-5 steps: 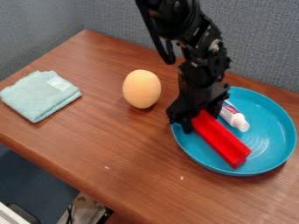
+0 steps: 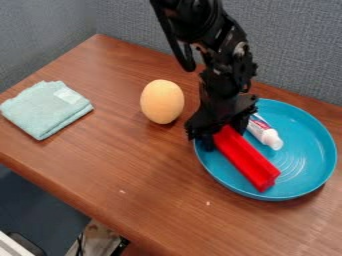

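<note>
My black gripper (image 2: 221,128) is low over the left side of the blue plate (image 2: 301,175), shut at the upper end of a red bar (image 2: 254,163), which lies slanted on the plate. Its fingertips are dark and partly hidden against the bar's end. A white tube with red markings (image 2: 267,134) lies on the plate just right of the bar and gripper.
A round tan ball (image 2: 162,101) stands left of the gripper. A folded pale cloth (image 2: 46,108) lies at the table's left. The middle and front of the wooden table (image 2: 120,180) are clear. Grey padded walls border the back.
My gripper has shifted slightly left with the red bar, and the plate has slid slightly left too; otherwise the scene looks the same.
</note>
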